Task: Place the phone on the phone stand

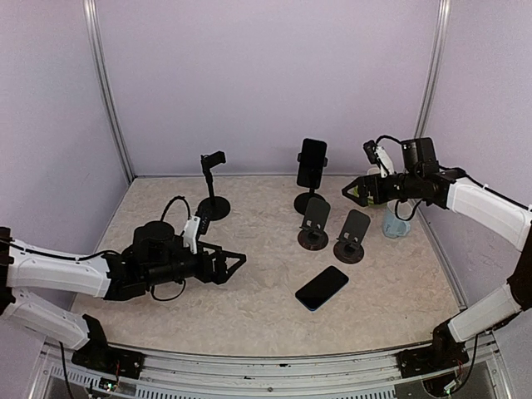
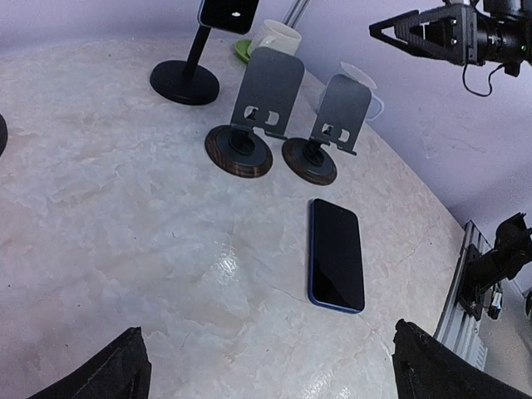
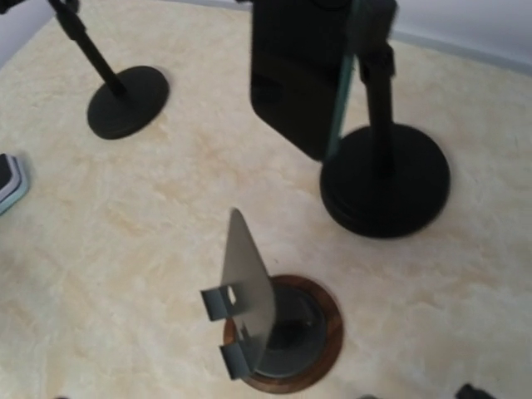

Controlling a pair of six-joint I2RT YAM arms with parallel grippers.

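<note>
A black phone lies face up on the table, front right, also in the left wrist view. Two small folding phone stands stand behind it; one fills the lower middle of the right wrist view. A taller stand at the back holds a dark phone upright; another tall stand at back left looks empty. My left gripper is open over the left-middle table, left of the phone. My right gripper is open and raised above the right back, near the small stands.
A pale blue mug stands at the right; a cup on a green saucer is mostly behind my right arm. Walls border the back and sides. In the right wrist view, stacked phones show at the left edge. The centre table is clear.
</note>
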